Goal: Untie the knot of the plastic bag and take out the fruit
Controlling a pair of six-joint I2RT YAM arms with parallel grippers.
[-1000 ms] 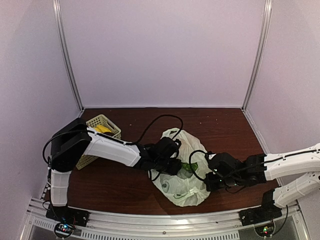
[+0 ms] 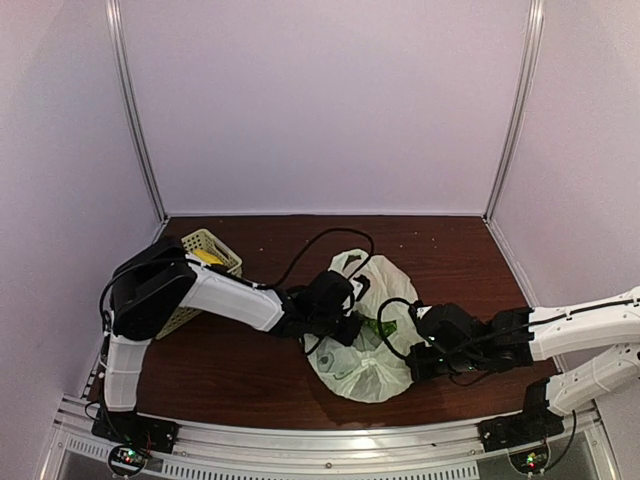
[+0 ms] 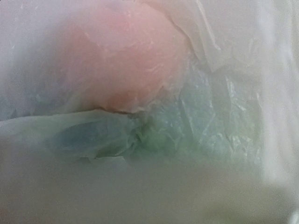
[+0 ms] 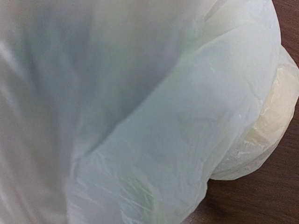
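The white translucent plastic bag (image 2: 365, 385) lies at the middle front of the table, with green contents showing. My left gripper (image 2: 350, 330) is down in the bag's middle; its fingertips are hard to make out. Its wrist view is filled by plastic over a pink round fruit (image 3: 121, 56) and something green. My right gripper (image 2: 420, 365) is at the bag's right edge. In the right wrist view the bag (image 4: 163, 130) fills most of the frame, with a pale bulge on the right. Neither gripper's fingers show clearly.
A cream basket (image 2: 226, 249) with yellow fruit stands at the back left, partly behind the left arm. Bare table (image 2: 450, 250) lies behind the bag and to its right. White walls enclose the back and sides.
Over the last second my left arm has shifted slightly right and up in the top view, and the bag's shape has changed slightly. The right arm is almost still.
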